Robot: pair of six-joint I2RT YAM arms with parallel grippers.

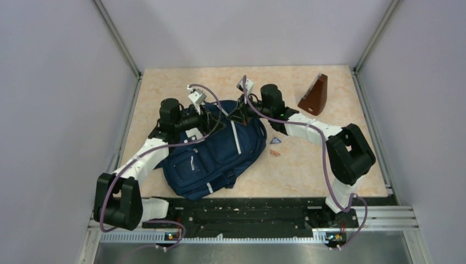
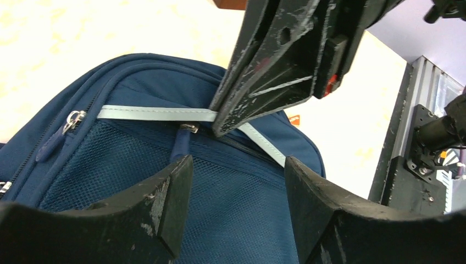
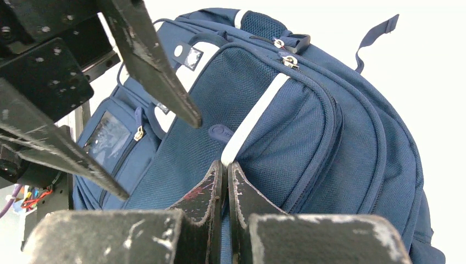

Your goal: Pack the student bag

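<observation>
A navy bag (image 1: 203, 165) lies on the table's left and middle, with white strips and several zippers, one zipper pull (image 2: 181, 140) near a white strip. My left gripper (image 1: 215, 124) is over the bag's upper part, open, with nothing between its fingers in its wrist view. My right gripper is shut right at the white strip (image 3: 255, 113), its fingertips touching the bag near a zipper pull (image 3: 220, 132); whether cloth is pinched between them is hard to tell.
A brown wedge-shaped case (image 1: 313, 96) stands at the back right. A small blue piece (image 1: 275, 140) and an orange piece (image 1: 275, 153) lie right of the bag. The table's right front is clear.
</observation>
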